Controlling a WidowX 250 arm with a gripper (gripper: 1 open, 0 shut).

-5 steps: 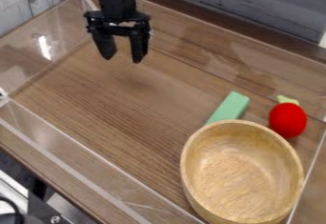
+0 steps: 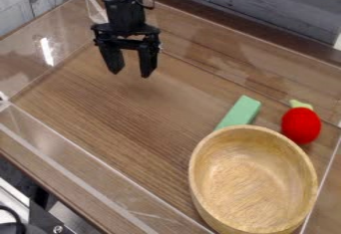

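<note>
My black gripper hangs over the back left of the wooden table, its two fingers spread apart and pointing down, with nothing visible between them. Far to its right lie a green block and a red round object with a pale green tip, like a tomato or strawberry. In front of these sits a large pale yellow bowl, empty.
The wooden table is clear through the middle and left. Walls border it at the back, and some dark cables show at the bottom left corner beyond the table's edge.
The gripper and arm have shifted very slightly; the objects on the table have not moved.
</note>
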